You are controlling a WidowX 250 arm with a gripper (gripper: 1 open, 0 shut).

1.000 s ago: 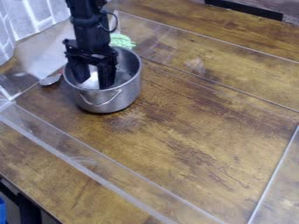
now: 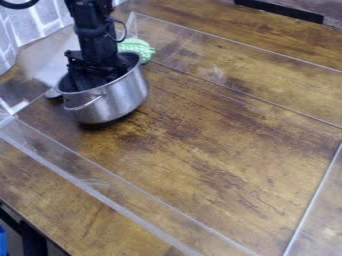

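A steel pot point(image 2: 110, 100) stands on the wooden table at the upper left, tilted slightly, with a wire handle on its side. My black gripper point(image 2: 94, 72) reaches down into the pot's mouth from above. Its fingertips are hidden by the pot and dark against its inside, so whether it is open or shut cannot be made out.
A pale green object point(image 2: 136, 48) lies behind the pot. A grey sheet at the left holds a small metal item. Clear plastic strips edge the work area. The wooden table point(image 2: 214, 150) is bare across the middle and right.
The pot and my gripper have moved a little to the left and back, and the pot's handle side now faces more toward the left.
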